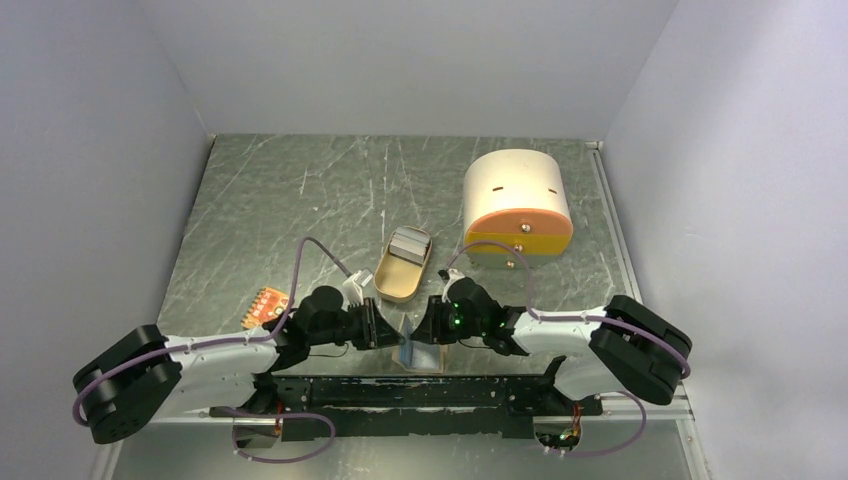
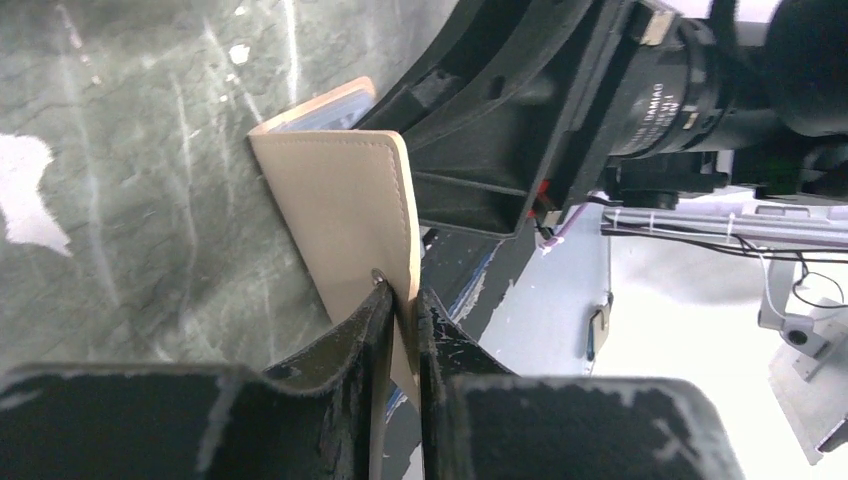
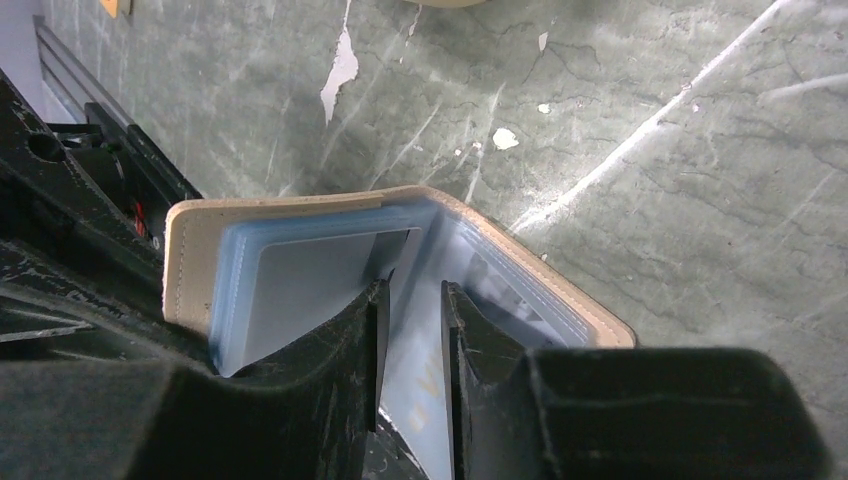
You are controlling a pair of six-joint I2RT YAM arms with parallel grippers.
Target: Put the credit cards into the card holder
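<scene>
The card holder (image 1: 429, 359) lies at the table's front edge, beige outside with cloudy blue-grey sleeves inside. My left gripper is shut on its beige cover (image 2: 325, 195), which stands raised. In the right wrist view the holder is spread like a book, one sleeve (image 3: 310, 285) on the left and others lying to the right. Over the sleeves is my right gripper, its fingertips parted by a narrow gap. No card shows in that gap. A stack of grey cards (image 1: 409, 243) rests in a tan tray (image 1: 398, 281) beyond the grippers.
A cream, orange and yellow drawer chest (image 1: 518, 205) stands at the back right. An orange spiral notebook (image 1: 266, 307) lies by the left arm. Both grippers are very close together. The table's back left is clear.
</scene>
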